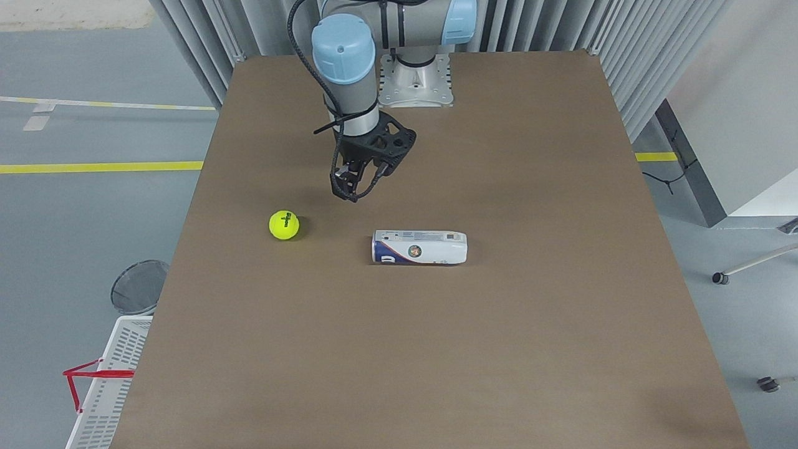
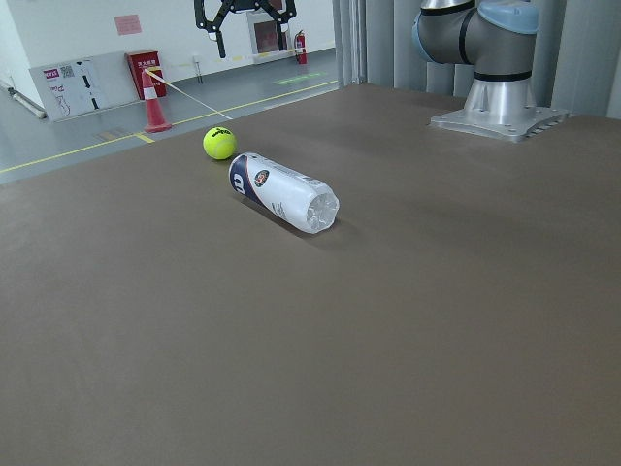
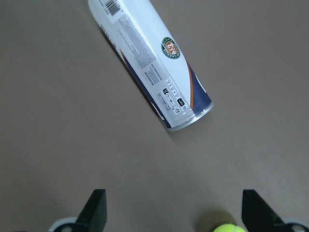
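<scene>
A yellow-green tennis ball [image 1: 284, 224] [image 2: 219, 143] rests on the brown table. To its right lies a white cylindrical can [image 1: 419, 247] [image 2: 283, 191] with a blue band and a clear lid, on its side; it fills the upper middle of the wrist view [image 3: 150, 65]. My gripper [image 1: 357, 183] hangs above the table, behind and between ball and can. In the wrist view its two fingers stand wide apart, open, with the ball's top edge showing beside the right finger at the bottom.
The table [image 1: 449, 344] is bare across its front and right. Off its left edge on the floor stand a white crate [image 1: 108, 396] with red handles and a mesh bin [image 1: 138, 288]. The arm's base plate [image 2: 495, 124] sits at the back edge.
</scene>
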